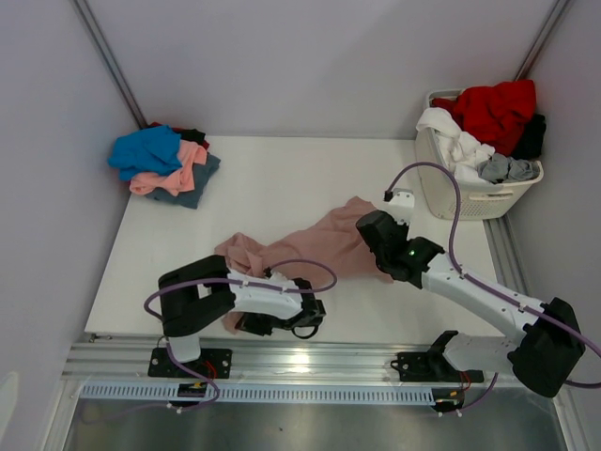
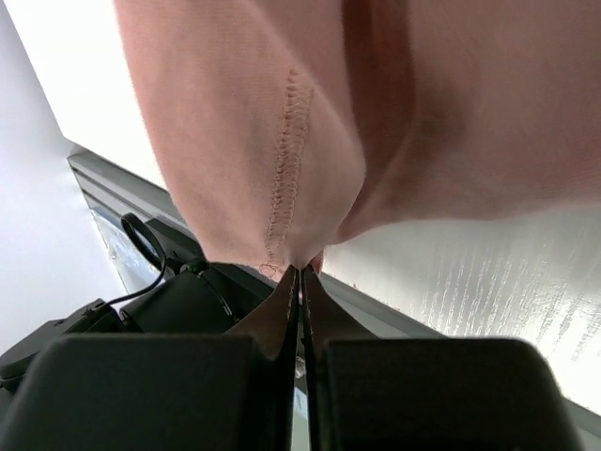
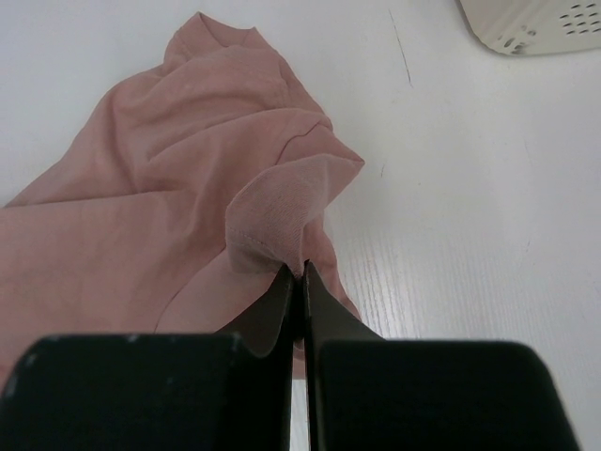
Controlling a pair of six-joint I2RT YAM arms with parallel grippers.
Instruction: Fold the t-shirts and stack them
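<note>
A pink t-shirt lies rumpled and spread across the middle of the white table, partly covered by both arms in the top view. In the left wrist view, my left gripper is shut on a corner of the shirt's stitched hem, close to the front edge. The right wrist view has my right gripper shut on a raised fold of the same pink cloth at its right side. The top view hides both sets of fingertips beneath the arms.
A stack of folded shirts, blue on top, sits at the table's back left. At the back right stands a white laundry basket heaped with red, white, grey and black clothes. The back middle of the table is bare.
</note>
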